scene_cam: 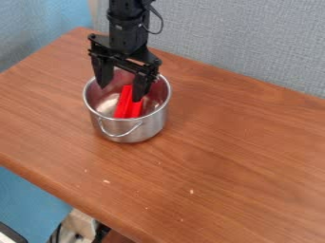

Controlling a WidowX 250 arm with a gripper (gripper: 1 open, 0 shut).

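A steel pail [117, 129] with a thin wire handle stands upright on the wooden table. Inside it are red objects [124, 102], long and bar-like. My black gripper [124, 84] hangs over the pail from above, open, its fingers at the rim or just inside it, one on each side of the red objects. Whether the fingertips touch anything is unclear.
The wooden table [241, 161] is bare to the right and in front of the pail. A grey textured wall [241, 38] stands behind. The table's left edge drops to a blue area at the lower left.
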